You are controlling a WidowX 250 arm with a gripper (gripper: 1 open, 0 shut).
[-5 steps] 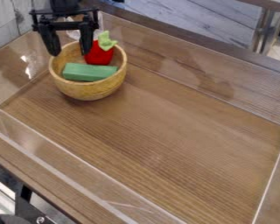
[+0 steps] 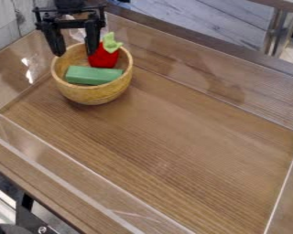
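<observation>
The black gripper (image 2: 73, 41) is at the top left, open, with its fingers pointing down over the back left of a wooden bowl (image 2: 94, 95). Inside the bowl are a green block (image 2: 94, 76) and, behind it, a red strawberry-like object (image 2: 106, 57) with a pale green top. One finger hangs close beside the red object; whether it touches cannot be told.
A wide wooden table (image 2: 186, 155) is clear to the right and in front of the bowl. A white edge runs along the far right. Dark cables or parts show at the bottom left corner.
The gripper has shifted very slightly since about a second ago, still at the back of the bowl. The bowl and its contents look nearly unchanged.
</observation>
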